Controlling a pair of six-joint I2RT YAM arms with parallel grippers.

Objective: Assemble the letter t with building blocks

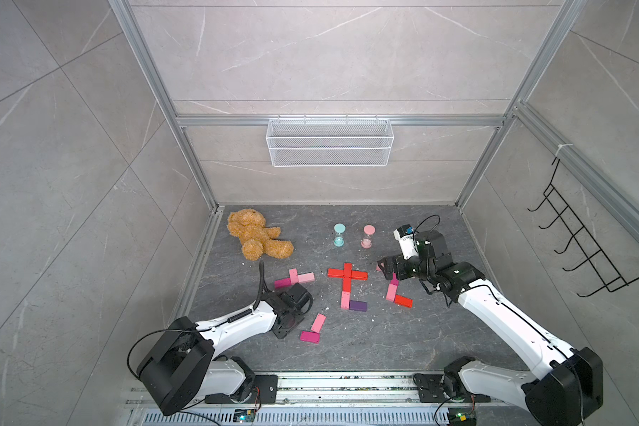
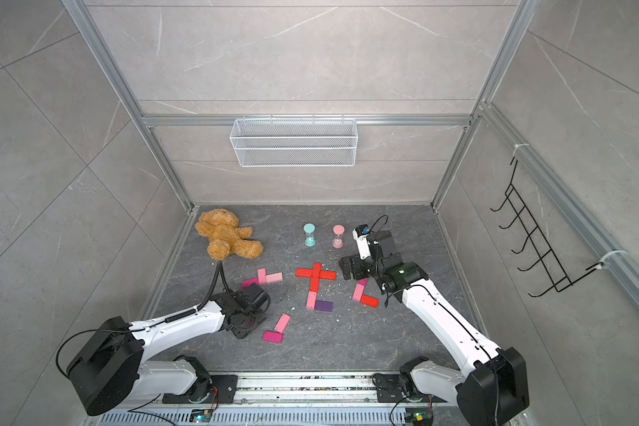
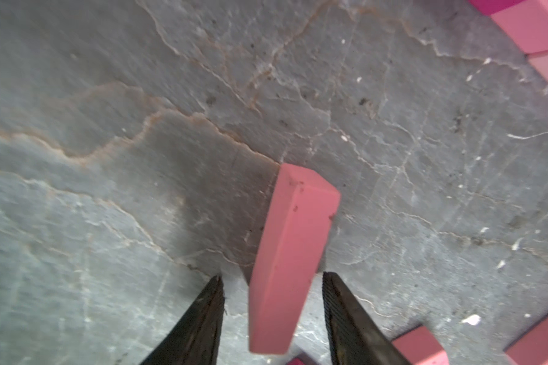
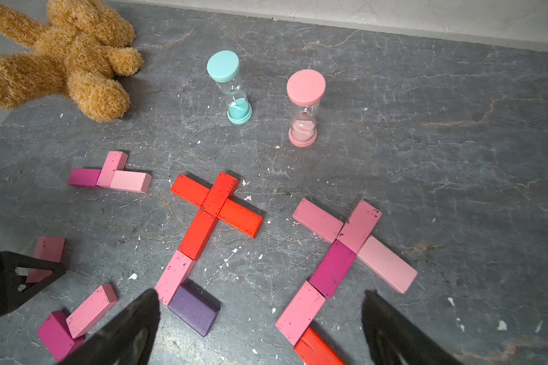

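Note:
In the left wrist view a pink block [image 3: 292,243] lies on the table between the spread fingers of my left gripper, with gaps on both sides. In the right wrist view that block [image 4: 48,248] lies beyond a loose pink block [image 4: 92,309] and a magenta block [image 4: 59,335]. Farther back, a magenta block [image 4: 84,177], a pink block [image 4: 112,167] and a light pink block [image 4: 131,180] form a cross's upper part. My right gripper is open and empty, above the table at the right.
A red cross [image 1: 346,272] with pink and purple lower blocks lies mid-table. A similar pink and magenta t shape [image 4: 335,267] with a red foot is under my right gripper. Teddy bear [image 1: 255,234], teal hourglass [image 1: 339,235] and pink hourglass [image 1: 367,236] stand or lie farther back.

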